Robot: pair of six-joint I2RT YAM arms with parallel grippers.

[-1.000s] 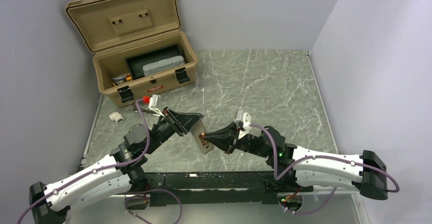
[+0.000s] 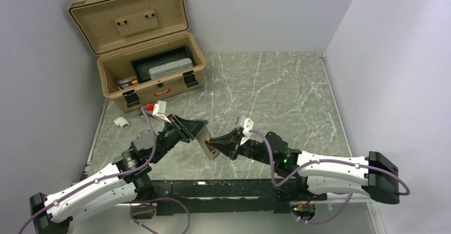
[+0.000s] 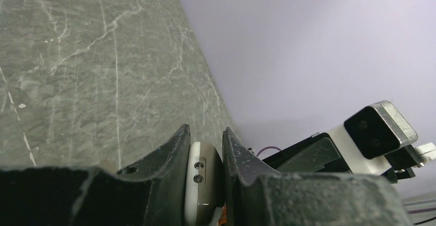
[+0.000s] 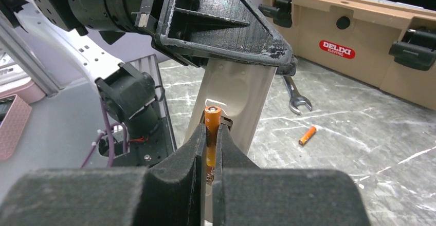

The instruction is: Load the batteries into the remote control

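My left gripper [image 2: 198, 128] is shut on the pale remote [image 2: 205, 144], held upright; in the left wrist view its end [image 3: 198, 180] shows between the fingers. An orange battery [image 4: 212, 114] stands at the remote's open compartment, between the fingertips of my right gripper, which point into that compartment; whether it sits seated there is hidden. The right fingers are close around the battery. A second orange battery [image 4: 307, 135] lies loose on the marble table.
A tan toolbox [image 2: 149, 88] stands open at the back left. A wrench [image 4: 298, 100] lies before it, and a white object [image 2: 121, 122] at the left. The table's back right is clear.
Both grippers and the remote have shifted slightly leftward in the top view, the right arm somewhat more.
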